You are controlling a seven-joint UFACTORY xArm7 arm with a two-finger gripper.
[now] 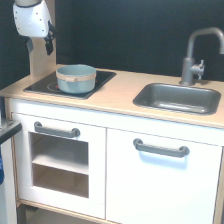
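Observation:
A blue-green pot [76, 79] with a tan rim stands upright on the black stove top [105, 84], at the left of the counter. At the top left, above and to the left of the pot, is my white gripper [40, 45]. It looks open, its dark fingertips apart and pointing down, with nothing visible between them. The gripper does not touch the pot. What is inside the pot cannot be made out.
On the right, a dark sink [178, 98] is set into the wooden counter [118, 92], with a grey faucet [190, 60] behind it. Bare counter lies between stove and sink. White cabinet fronts with grey handles [161, 148] are below. A dark bar [8, 132] juts in at left.

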